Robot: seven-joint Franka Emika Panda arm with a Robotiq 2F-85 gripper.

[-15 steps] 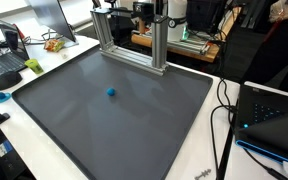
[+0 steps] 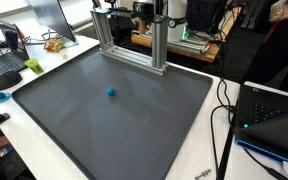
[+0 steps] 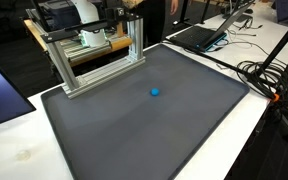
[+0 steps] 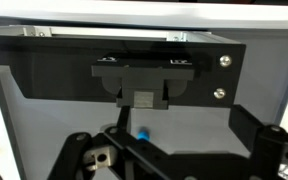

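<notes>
A small blue object (image 2: 111, 92) lies alone on the dark grey mat (image 2: 104, 130), left of the mat's middle in exterior view 1. In exterior view 2 the same blue object (image 3: 155, 92) shows toward the far side of the mat. The wrist view looks down past a black bar with a central block (image 4: 144, 85); the blue object (image 4: 142, 133) is partly visible below it. My gripper stands open, its dark fingers wide apart at left and right, with nothing held between them. The gripper cannot be made out clearly in the exterior views.
A metal frame (image 3: 106, 75) stands at the mat's edge beneath the arm. A laptop (image 2: 6, 62) and a green-yellow item (image 2: 33, 65) are beside the mat. Cables (image 2: 219, 110) run along the table on the other side. Most of the mat is bare.
At the left edge of exterior view 1, a dark shape has come further into view. The blue object and the frame have not moved.
</notes>
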